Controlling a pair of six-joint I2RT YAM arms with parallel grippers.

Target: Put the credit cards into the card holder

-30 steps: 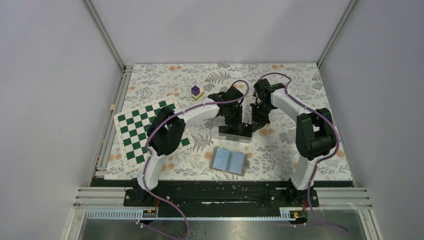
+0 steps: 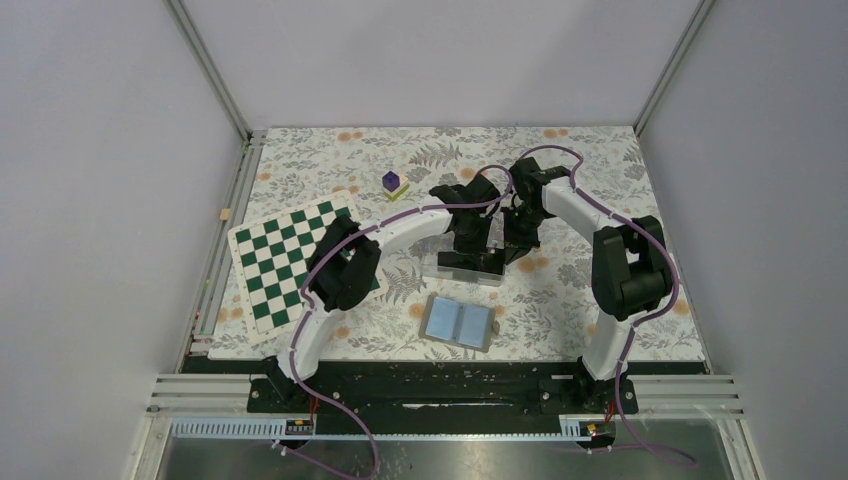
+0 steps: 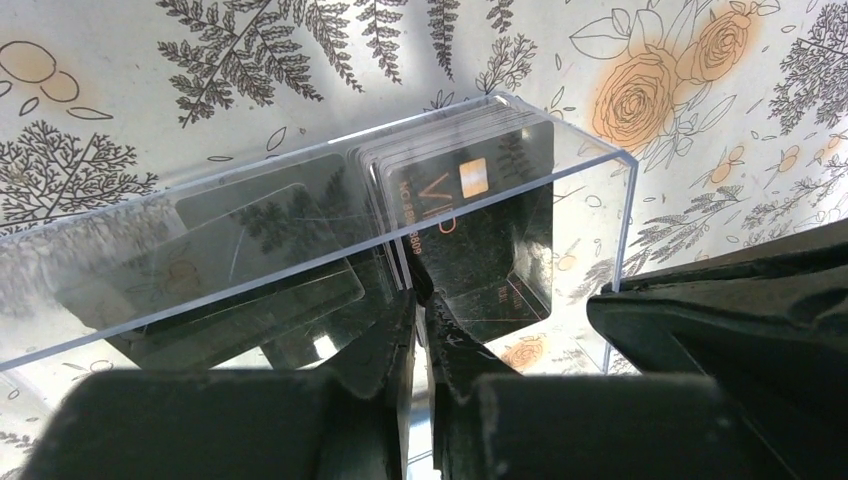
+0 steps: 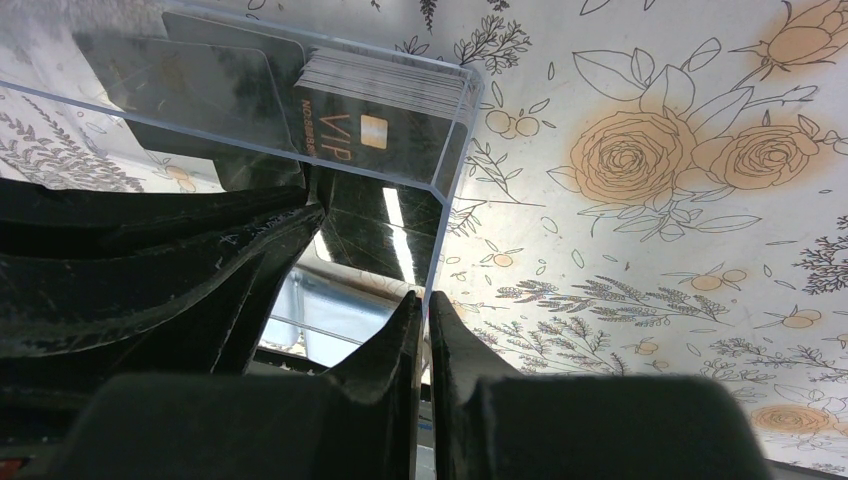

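Note:
A clear box [image 2: 455, 279] lies on the table with black cards in it. At its right end a stack of black "VIP" cards [image 3: 495, 235] leans close together. Other dark cards [image 3: 215, 300] lie tilted to the left of that stack. My left gripper is shut at the stack's left edge, down in the box; nothing clear shows between its fingertips. With the right gripper I have hold of the box's clear right end wall [image 4: 440, 225], its upright edge running between the fingers. The left gripper's dark fingers [image 4: 290, 215] partly cover the cards there.
In front of the box lies a grey open case [image 2: 425, 330] with two light-blue panels. A green-and-white checkered board [image 2: 280, 265] is at the left under the left arm, and a small purple-topped block [image 2: 391, 182] stands behind. The right side is free.
My left arm has shifted a little to the right, its gripper moving along the box towards the right-hand stack. The right arm and the box have stayed put.

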